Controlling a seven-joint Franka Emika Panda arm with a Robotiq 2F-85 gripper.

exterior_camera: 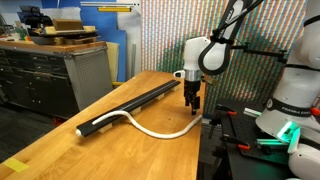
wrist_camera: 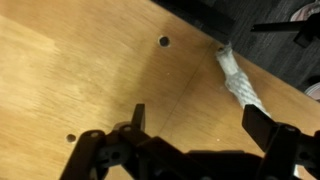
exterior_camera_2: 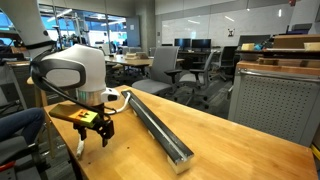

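A white braided rope (exterior_camera: 160,134) lies in a loose curve over the wooden table, its left end resting at the long black rail (exterior_camera: 135,102). Its right end lies near the table edge by the robot base. My gripper (exterior_camera: 190,102) hovers above the table close to that end. In the wrist view the rope's end (wrist_camera: 236,76) passes toward the right finger, which hides part of it. Both fingers of the gripper are spread wide, with only bare tabletop and rope visible below. The gripper (exterior_camera_2: 96,140) also shows in the second exterior view, near the rope (exterior_camera_2: 81,146).
The black rail (exterior_camera_2: 155,124) runs along the table behind the gripper. A grey metal cabinet (exterior_camera: 75,85) stands to the far left. The wooden tabletop (exterior_camera: 110,155) is clear in front of the rope. Dark equipment (exterior_camera: 245,125) sits beside the robot base.
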